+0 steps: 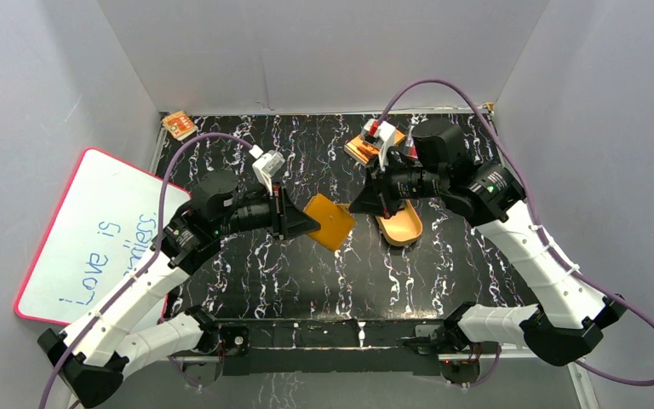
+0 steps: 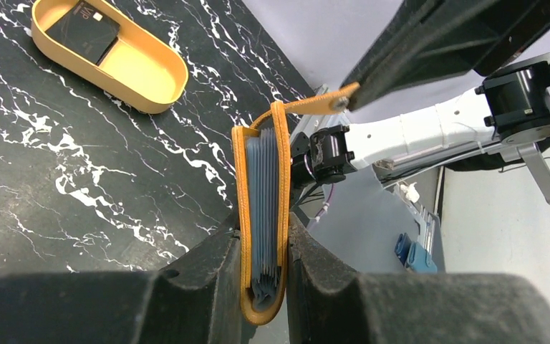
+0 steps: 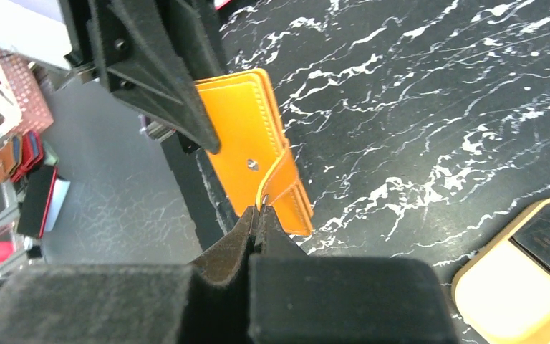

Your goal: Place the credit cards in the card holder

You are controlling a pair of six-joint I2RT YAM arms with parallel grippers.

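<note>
My left gripper is shut on the orange card holder and keeps it in the air above the table. In the left wrist view, the holder stands on edge, its top open and grey inner pockets showing. My right gripper has its fingertips shut on the holder's strap, which bears a metal snap. That strap stretches away from the holder's body, unfastened. A black card lies in the yellow-orange tray; other cards there cannot be made out.
At the back stands an orange item, partly behind the right arm. A whiteboard leans at the left, and a small orange packet lies in the back left corner. The marbled table's front middle is clear.
</note>
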